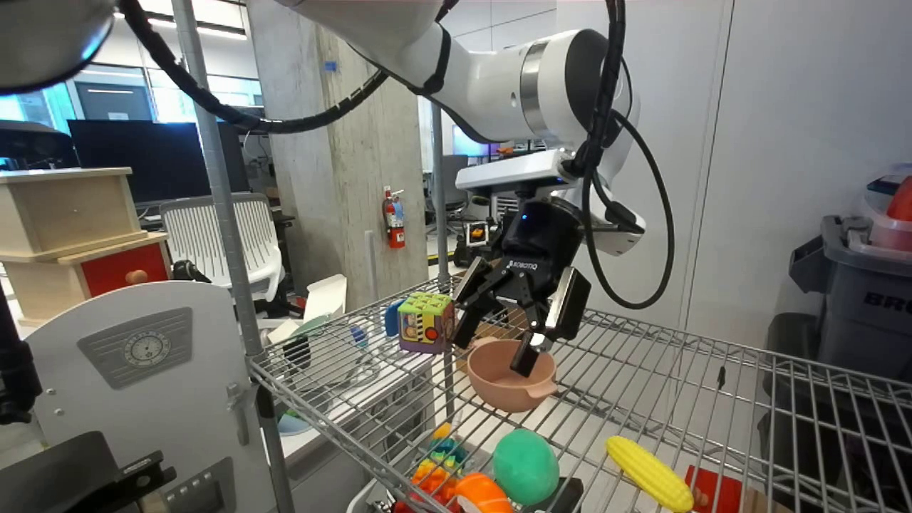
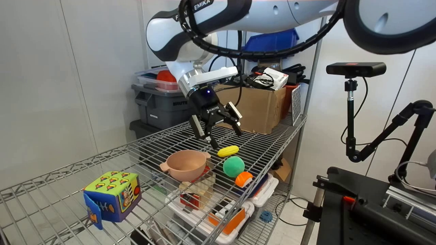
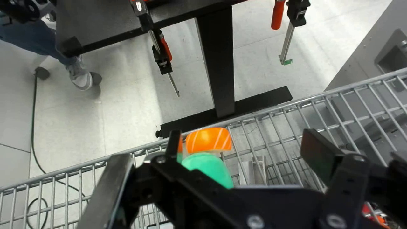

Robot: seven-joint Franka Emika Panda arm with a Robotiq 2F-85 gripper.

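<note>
My gripper [image 1: 489, 355] stands open in the air above the wire shelf, tilted, with nothing between its fingers. In exterior view 1 it overlaps the pink bowl [image 1: 494, 389]; in exterior view 2 it hangs beyond the bowl [image 2: 180, 173]. The bowl looks empty. A yellow corn cob [image 2: 228, 151], a green ball [image 2: 233, 166] and an orange sushi-like toy [image 2: 244, 179] lie in a loose row near the bowl. From the wrist, the orange toy [image 3: 209, 140] and green ball [image 3: 210, 168] show beside the left finger, the ball partly covered by the gripper.
A colourful cloth cube [image 2: 112, 196] sits on the shelf, apart from the bowl. A cardboard box [image 2: 251, 108] stands at the shelf's other end. Bare wire rack [image 1: 684, 376] lies to the right of the bowl in exterior view 1. Bins and toys show below the rack.
</note>
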